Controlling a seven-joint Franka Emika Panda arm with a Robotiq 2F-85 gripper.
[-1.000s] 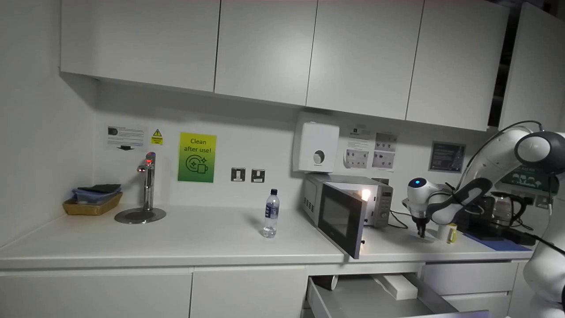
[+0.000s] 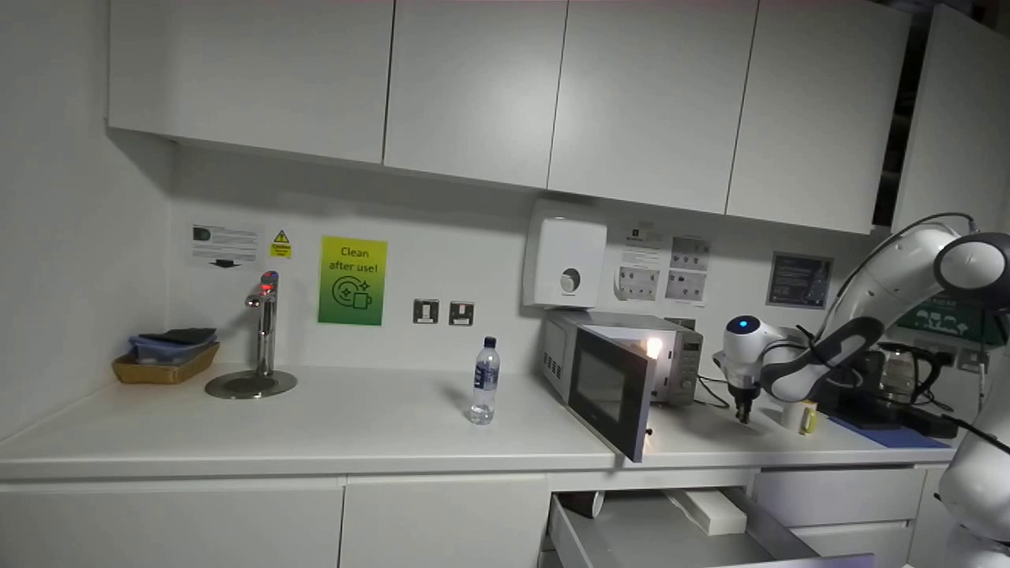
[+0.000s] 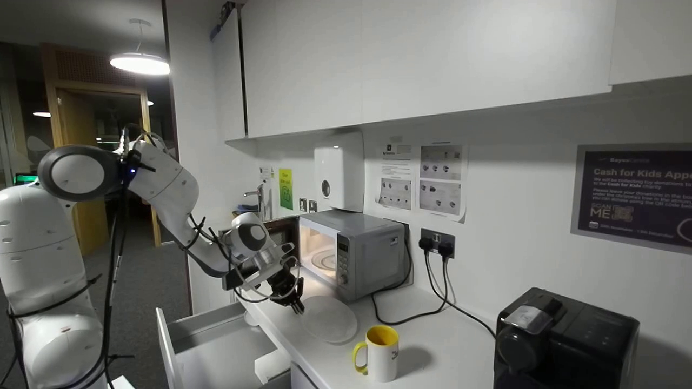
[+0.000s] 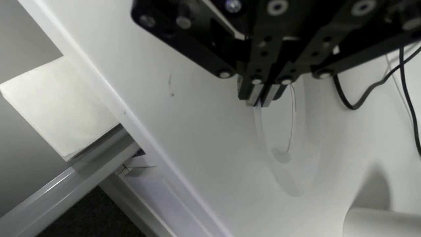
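My gripper [image 3: 298,304] is pointing down over the counter, right of the open microwave [image 3: 383,253], with its fingers together. A translucent round plate [image 3: 329,320] is beside the fingertips in exterior view 2. From the wrist view, the plate [image 4: 278,126] shows as a narrow, tilted oval, and its thin rim runs up into the line between the closed fingertips. The gripper appears shut on this rim. Whether the plate's lower edge touches the counter is unclear. Inside the lit microwave lies a turntable [image 3: 325,260].
A white-and-yellow mug [image 3: 383,357] stands close by, before a black coffee machine [image 3: 564,343]. The microwave door [image 2: 611,390] juts out over the counter. Below, an open drawer [image 2: 630,541] holds a white box [image 2: 712,512]. Around the water bottle [image 2: 484,382], the counter is clear.
My gripper has shifted slightly left in exterior view 1, toward the microwave and away from the mug. The bottle, door and drawer are where they were.
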